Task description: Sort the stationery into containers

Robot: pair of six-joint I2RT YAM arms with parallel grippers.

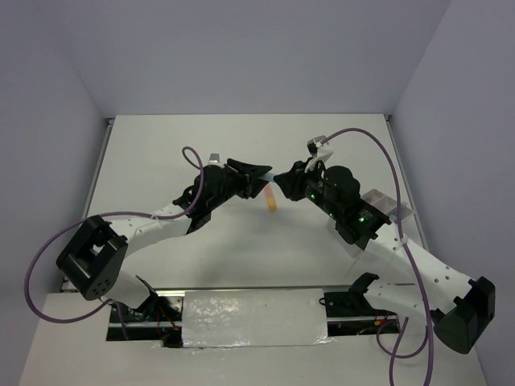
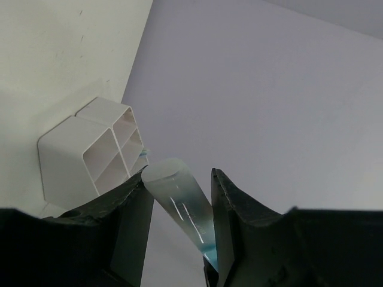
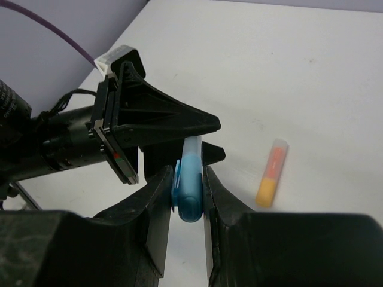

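A whitish marker with a blue cap (image 1: pixel 267 176) is held in the air between my two grippers. In the left wrist view, my left gripper is closed around the tilted body of the marker (image 2: pixel 179 197), a finger against each side. My right gripper brackets the blue cap (image 3: pixel 191 200) with its fingers close on both sides; whether they press on it is not clear. A pink and orange marker (image 3: pixel 273 173) lies alone on the table. White containers (image 2: pixel 78 149) with open compartments stand at the table's right side, partly behind my right arm in the top view.
Something light blue (image 2: pixel 144 152) shows at one compartment of the containers. Bare white table (image 1: pixel 161 153) spreads around the pink and orange marker, at the back and on the left. Purple cables (image 1: pixel 406 241) loop from both arms.
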